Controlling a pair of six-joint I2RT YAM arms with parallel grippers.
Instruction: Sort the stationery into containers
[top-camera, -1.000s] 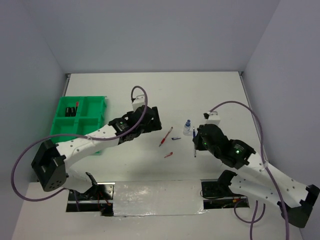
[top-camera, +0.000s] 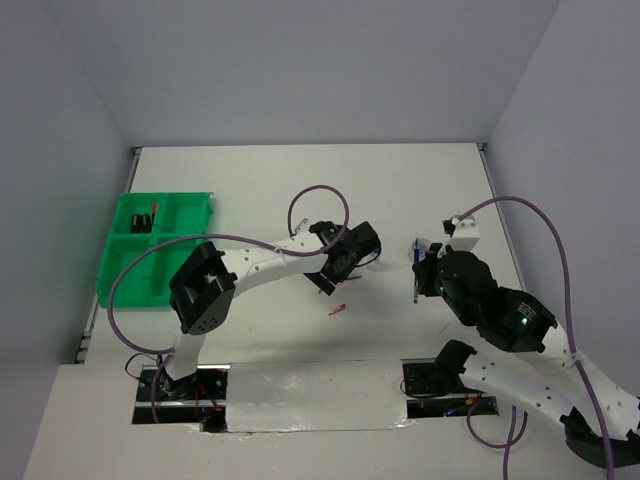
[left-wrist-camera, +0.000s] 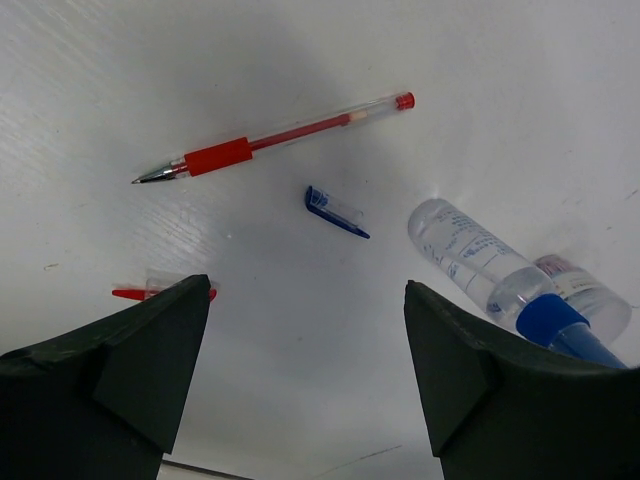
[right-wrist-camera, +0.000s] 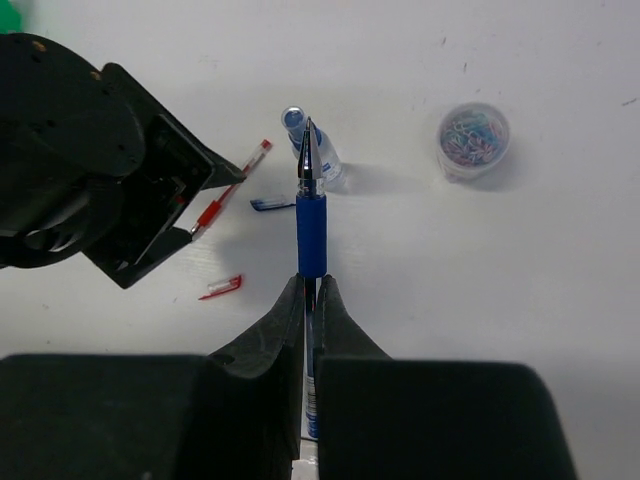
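My left gripper is open above a red pen (left-wrist-camera: 218, 156), a blue cap (left-wrist-camera: 336, 210) and a red cap (left-wrist-camera: 130, 293), nothing between its fingers. A clear bottle with blue top (left-wrist-camera: 465, 255) lies or stands at the right of the left wrist view, beside a round container (left-wrist-camera: 585, 295). My right gripper is shut on a blue pen (right-wrist-camera: 311, 230), held tip up in the right wrist view. A clear tub of paper clips (right-wrist-camera: 473, 140) stands right of the bottle there.
A green compartment tray (top-camera: 180, 210) with black and red items in one section is at the left of the table (top-camera: 300, 170). The back and front centre are clear.
My left gripper has moved right and toward the front over the pens and bottle. My right gripper, holding the blue pen, has moved rightward.
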